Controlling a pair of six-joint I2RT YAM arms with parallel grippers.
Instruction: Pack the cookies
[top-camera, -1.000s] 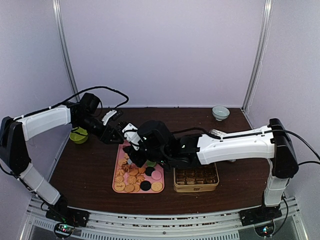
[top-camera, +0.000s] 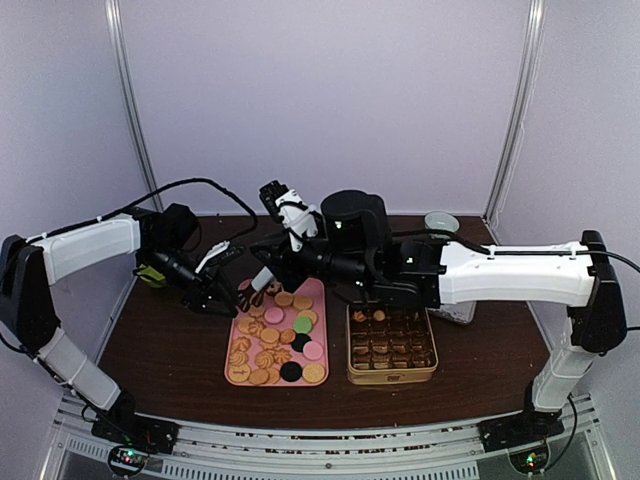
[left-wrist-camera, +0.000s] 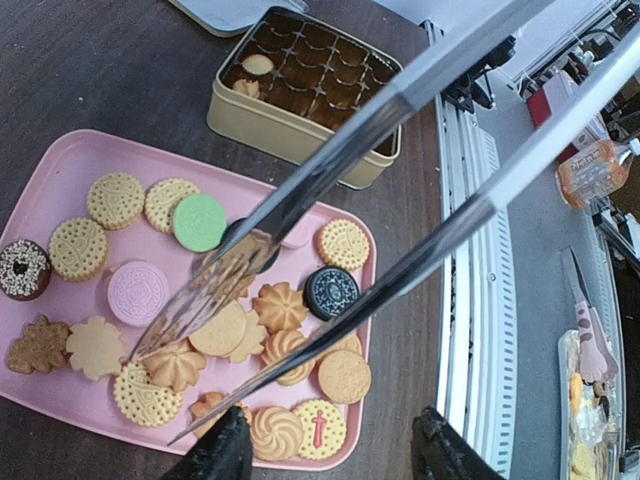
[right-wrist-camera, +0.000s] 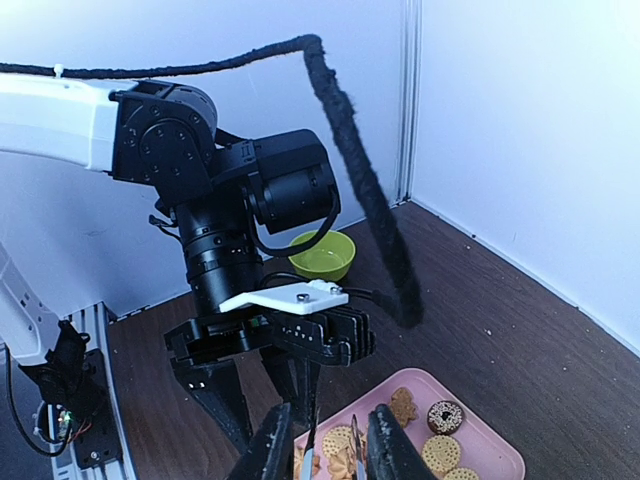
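A pink tray (top-camera: 235, 375) of assorted cookies (left-wrist-camera: 136, 292) lies at the middle left of the table. To its right stands the tan tin (top-camera: 392, 376), its inside split into small compartments; two cookies (left-wrist-camera: 257, 64) sit at one end. My right gripper is shut on slim tongs (left-wrist-camera: 410, 255), whose parted tips hang over the tray with no cookie visibly gripped. Close to the tray's far left edge, my left gripper stands open, its finger pads (left-wrist-camera: 228, 455) apart and nothing between them. The right arm hides part of the tin and tray.
A green bowl (right-wrist-camera: 323, 256) stands behind the left arm and a pale bowl (top-camera: 441, 223) at the back right. Beside the tin lies a clear container or lid (top-camera: 458, 310). The front strip of the table (top-camera: 300, 405) is bare.
My right arm has risen and shifted back, leaving the tongs clearly visible above the tray. My left gripper has moved slightly forward and away from the right one. More of the cookies show.
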